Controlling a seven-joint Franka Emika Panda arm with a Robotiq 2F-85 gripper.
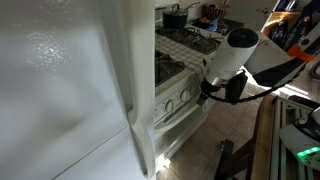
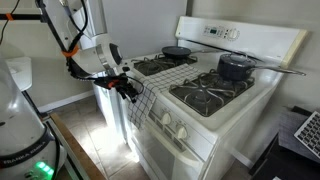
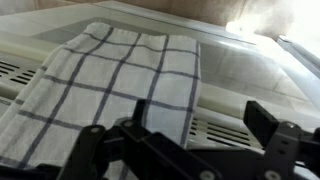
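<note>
A white cloth with a dark grid pattern hangs at the front of the stove, filling the left and middle of the wrist view. The same checked cloth shows at the stove's front in exterior view 2. Close to it is my gripper, open, its fingers wide apart. The left finger is in front of the cloth's lower part; the right finger lies beyond its right edge. Whether the left finger touches the cloth, I cannot tell.
The white stove carries a dark pot and a dark pan on its top. Front knobs are near the arm. A wooden surface lies by the robot's base, with floor between.
</note>
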